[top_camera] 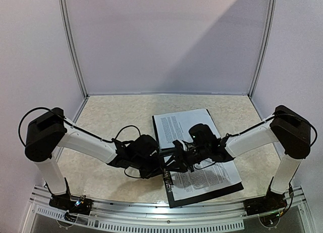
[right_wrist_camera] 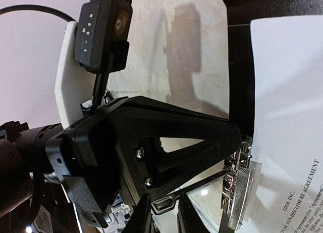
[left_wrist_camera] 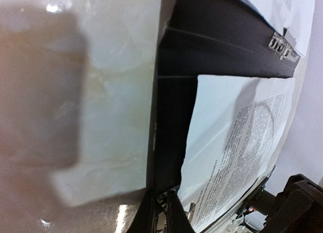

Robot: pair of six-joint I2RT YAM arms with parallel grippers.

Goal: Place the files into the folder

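The black folder (top_camera: 206,195) lies spread open on the table. White printed sheets rest on its far half (top_camera: 184,123) and near half (top_camera: 214,177). A metal clip (right_wrist_camera: 237,192) sits along the near half's left edge, with a thin lever (right_wrist_camera: 206,181) sticking out leftward. My left gripper reaches the clip's upper end, its fingers close together; their grip on the clip is hidden. At the lever's outer end is my right gripper, fingers a little apart around the flat tab; whether they pinch it does not show.
Another metal clip (left_wrist_camera: 280,45) is on the folder's far half. Both grippers crowd together at the folder's left edge. Bare table (top_camera: 106,172) lies to the left, and walls enclose the back and sides.
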